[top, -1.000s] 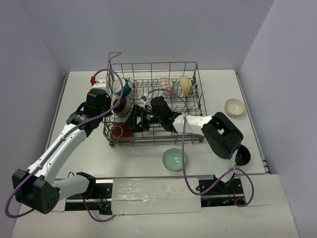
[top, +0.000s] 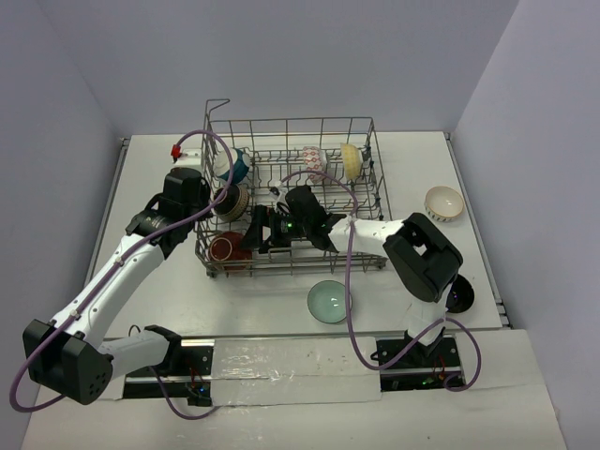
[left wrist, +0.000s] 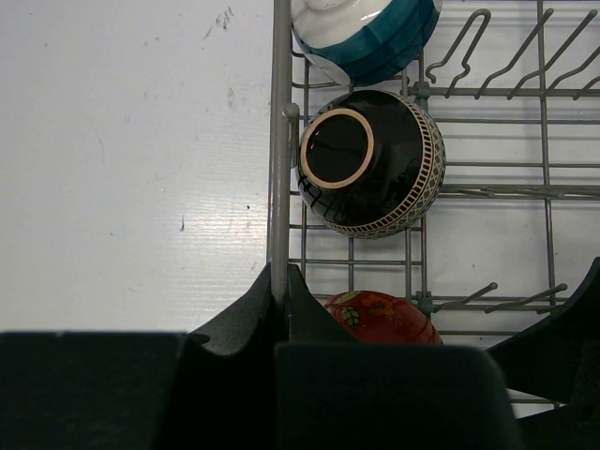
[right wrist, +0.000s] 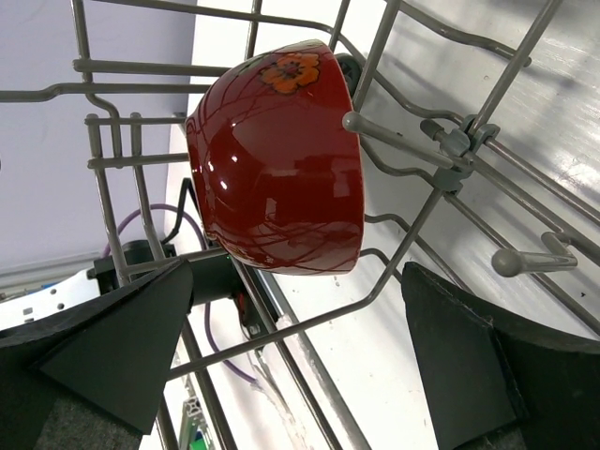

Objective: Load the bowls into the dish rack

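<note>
The rack's left side rail (left wrist: 280, 178) runs between the fingertips of my left gripper, which is shut on that wire. A red bowl with an orange flower (right wrist: 281, 159) lies on its side in the rack's front left corner. My right gripper stands open beside it, nothing between its fingers. Behind the red bowl a black patterned bowl (left wrist: 394, 159) rests tilted, and past that a teal and white bowl (left wrist: 384, 42). Further right in the rack are a pink-patterned bowl (top: 315, 164) and a yellowish bowl (top: 352, 161).
On the table in front of the rack stands a green bowl (top: 328, 301). A cream bowl (top: 443, 202) and a black bowl (top: 459, 294), partly hidden by the right arm, are at the right. Upright wire prongs (right wrist: 530, 262) stick up near my right gripper.
My right gripper has shifted slightly right, away from the red bowl, which stays in the corner. The left arm has kept still.
</note>
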